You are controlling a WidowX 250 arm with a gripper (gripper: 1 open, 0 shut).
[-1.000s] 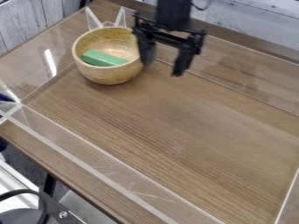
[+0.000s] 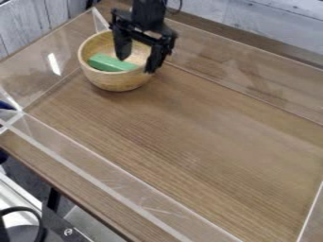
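Note:
A tan round bowl [image 2: 117, 80] stands at the upper left of the wooden table. A green block [image 2: 110, 63] lies inside it. My dark gripper [image 2: 136, 49] is over the bowl's right part, its fingers pointing down, just right of and above the green block. The fingers are apart, with nothing clearly between them. The fine detail of the fingertips is blurred.
The wooden table [image 2: 202, 151] is clear across the middle, right and front. Clear strips run along its left side, and dark cables show at the bottom left corner beyond the edge.
My gripper has moved left from the upper middle of the table to over the bowl. The bowl and green block look unmoved.

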